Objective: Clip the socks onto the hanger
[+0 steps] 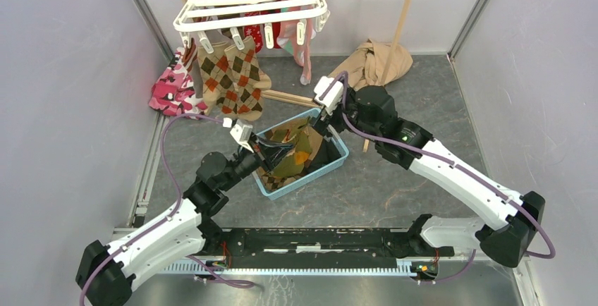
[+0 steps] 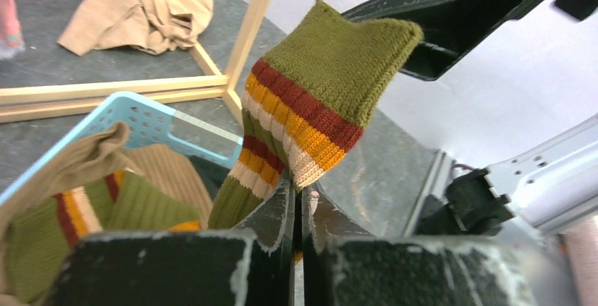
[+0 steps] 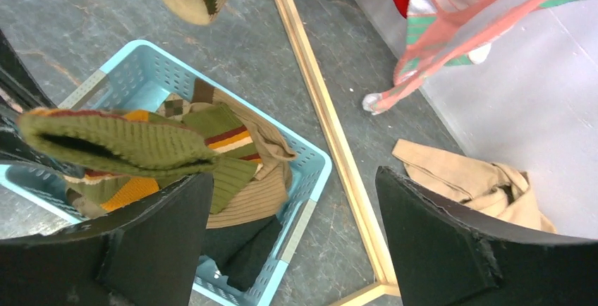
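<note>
My left gripper (image 1: 282,151) is shut on an olive sock with rust, orange and cream stripes (image 2: 303,108), held above the blue basket (image 1: 310,179). My right gripper (image 1: 317,126) stands open to the upper right of it, with the striped sock at the edge of its view (image 3: 120,144). More socks lie in the basket (image 3: 247,207), including a black one. The white hanger (image 1: 250,20) at the top holds argyle socks (image 1: 236,80) and red and pink ones in its clips.
Wooden bars (image 3: 331,144) lie behind the basket, with an upright post at the right. A beige cloth (image 1: 370,66) is heaped at the back right, a pink camouflage cloth (image 1: 173,91) at the left. Grey floor is clear at the right.
</note>
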